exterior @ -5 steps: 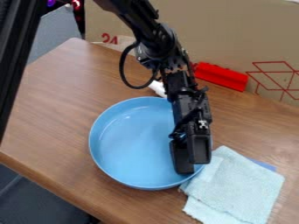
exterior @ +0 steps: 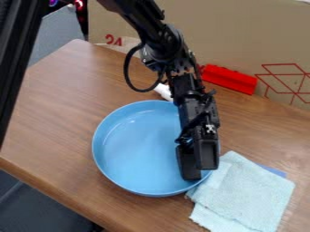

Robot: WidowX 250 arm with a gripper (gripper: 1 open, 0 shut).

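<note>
A black robot arm reaches down from the top of the view, and its gripper (exterior: 198,158) is low over the right side of a blue plate (exterior: 133,149). The fingers point downward near the plate's right rim. Whether they are open or shut, and whether anything is between them, is hidden by the gripper's own body.
A folded light-blue cloth (exterior: 242,198) lies right of the plate. A red object (exterior: 227,79) lies at the back by a cardboard wall (exterior: 273,54). Something white is partly hidden behind the arm. The wooden table (exterior: 61,109) is clear on the left.
</note>
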